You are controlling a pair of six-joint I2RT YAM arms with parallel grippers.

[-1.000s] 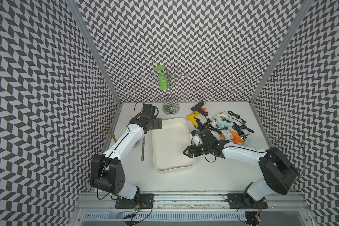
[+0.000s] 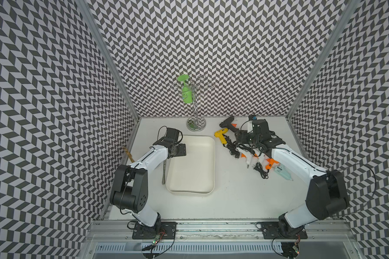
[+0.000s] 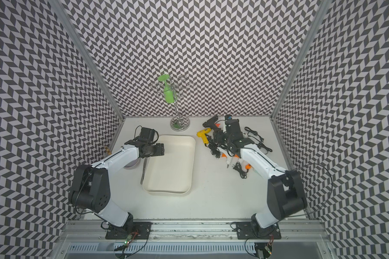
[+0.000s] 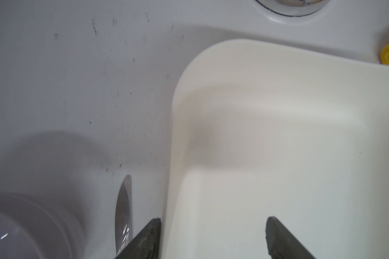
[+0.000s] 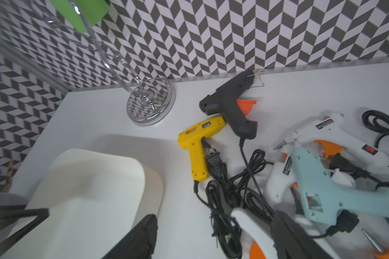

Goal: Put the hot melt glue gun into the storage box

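The cream storage box [image 2: 190,172] is empty in the middle of the table. My left gripper is over its left side; its fingertips stand apart around the box's wall and floor, and whether they grip the wall is unclear. Glue guns lie to the right of the box: a yellow one [image 5: 198,151], a black one [image 5: 231,103] behind it, a mint one [image 5: 319,181] and a white one [image 5: 332,131]. Above this group hangs my right gripper, its fingers apart. Part of another white gun [image 5: 255,224] shows below, between the fingertips.
A metal stand [image 2: 196,124] with a green goblet hanging upside down [image 2: 187,92] is behind the box. To the box's left are a silver utensil [image 4: 123,211] and a round translucent container [image 4: 26,228]. Tangled black cords [image 5: 222,207] run among the guns. The front right table is clear.
My right gripper has swung from the box's right edge back and right, over the glue guns. The box has slid left since a second ago. My left gripper came slightly forward.
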